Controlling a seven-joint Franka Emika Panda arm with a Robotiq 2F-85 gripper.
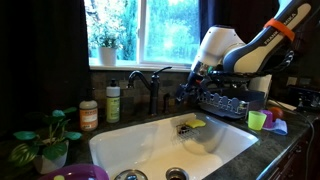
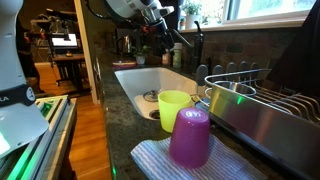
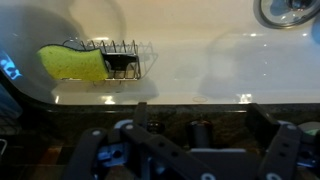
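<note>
My gripper is open in the wrist view, its two dark fingers [image 3: 262, 125] wide apart with only the sink's edge and dark counter seen between them. In exterior view 1 the gripper [image 1: 184, 94] hangs above the back right of the white sink [image 1: 125, 147], near the faucet. A yellow-green sponge [image 3: 72, 64] rests in a small wire caddy [image 3: 124, 60] against the sink wall, apart from the fingers. That same sponge [image 1: 195, 123] shows at the sink's back right corner in exterior view 1.
Beyond the sink stand a black faucet [image 1: 153, 92] and two soap bottles [image 1: 88, 112]. A metal dish rack [image 2: 245, 105] lines the counter. A yellow-green cup [image 2: 174, 107] and a purple cup [image 2: 190, 138] stand near a striped cloth [image 2: 150, 158]. A potted plant [image 1: 45, 145] sits at left.
</note>
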